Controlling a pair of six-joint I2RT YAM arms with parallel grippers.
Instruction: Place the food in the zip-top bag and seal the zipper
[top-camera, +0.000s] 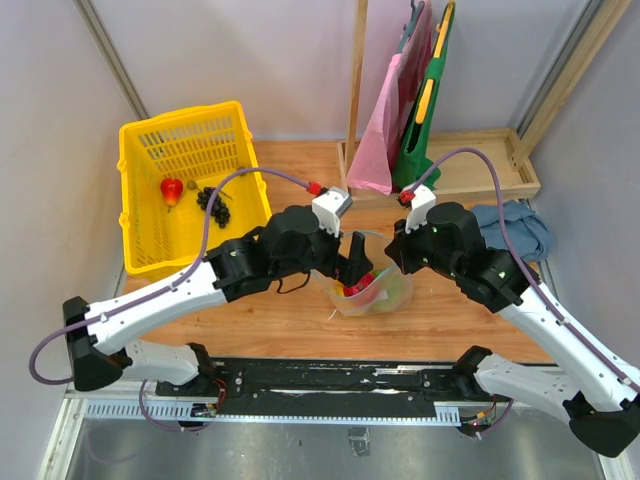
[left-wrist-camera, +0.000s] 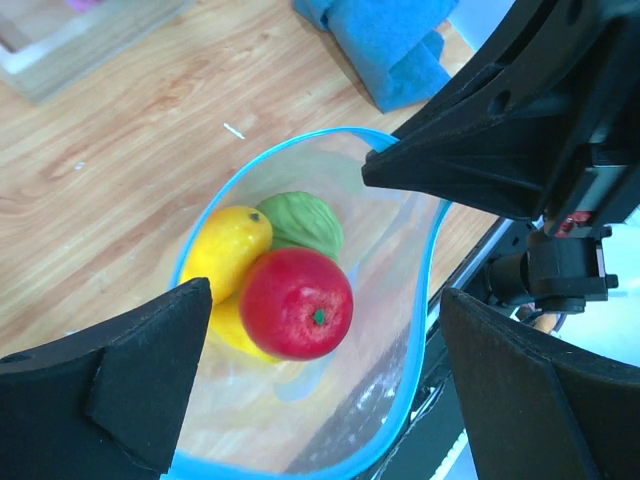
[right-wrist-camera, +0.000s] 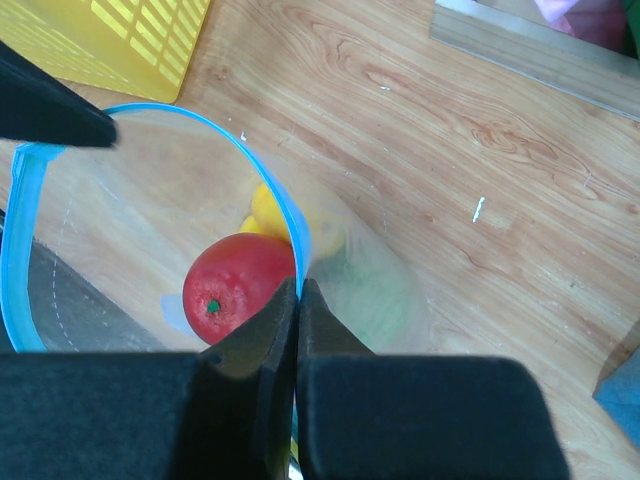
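The zip top bag (top-camera: 385, 295) stands open on the table, its blue rim (left-wrist-camera: 408, 380) curving round a red fruit (left-wrist-camera: 296, 305), yellow fruits (left-wrist-camera: 225, 248) and a green item (left-wrist-camera: 305, 220). My left gripper is open above the bag's mouth with nothing between its fingers. My right gripper is shut on the bag's rim at one side, holding it up. In the right wrist view the red fruit (right-wrist-camera: 230, 285) shows through the mouth.
A yellow basket (top-camera: 150, 240) at the left holds a red fruit (top-camera: 171, 190) and dark grapes (top-camera: 215, 207). A blue cloth (top-camera: 515, 230) lies at the right. A wooden tray (top-camera: 480, 175) stands at the back with pink and green items.
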